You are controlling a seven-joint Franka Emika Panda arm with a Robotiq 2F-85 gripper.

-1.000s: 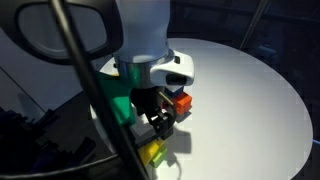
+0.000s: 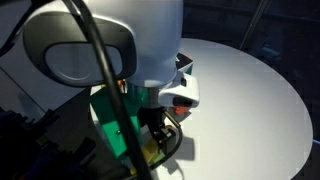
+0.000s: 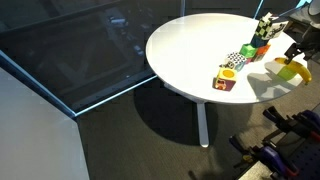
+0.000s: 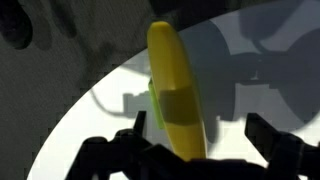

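In the wrist view a long yellow object (image 4: 172, 75) with a rounded end, perhaps a toy banana, stretches up from between the fingers. A strip of a green piece (image 4: 155, 105) shows along its left side. My gripper is open, one finger on each side of the yellow object with gaps between. From the far side, the yellow object (image 3: 297, 70) and green piece (image 3: 287, 73) sit near the table's edge, beneath the gripper. Exterior view 1 shows only part of the yellow object (image 2: 151, 150), behind the gripper and a dark cable.
On the white table (image 3: 185, 45), a yellow-and-red block (image 3: 225, 77), a checkered block (image 3: 238, 61) and a green block (image 3: 247, 51) stand near the gripper's side. A red block (image 2: 182, 102) is partly hidden by the gripper. Much of the tabletop is bare.
The arm has come closer to exterior view 1's camera and fills more of it. The gripper now covers more of the red block and the yellow object. The blocks show no clear movement.
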